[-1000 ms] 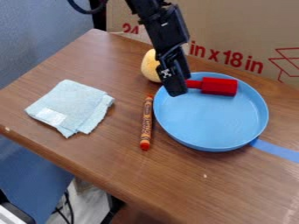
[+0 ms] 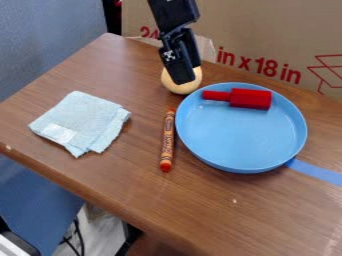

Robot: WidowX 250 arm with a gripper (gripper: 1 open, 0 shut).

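Note:
My black gripper point(image 2: 182, 62) hangs at the top centre, over a round pale yellow object point(image 2: 182, 83) behind the plate; whether its fingers are open or shut is unclear. A blue plate point(image 2: 241, 140) holds a red rolling-pin-like object point(image 2: 250, 98) near its back rim. An orange stick point(image 2: 168, 141) lies left of the plate. A folded light blue cloth point(image 2: 80, 122) lies on the left of the table.
The wooden table point(image 2: 147, 200) is clear at the front and back left. A cardboard box point(image 2: 287, 45) stands behind. A blue tape strip point(image 2: 317, 173) runs right of the plate.
My gripper has risen and moved back and left, away from above the plate and red object, to over the pale yellow object.

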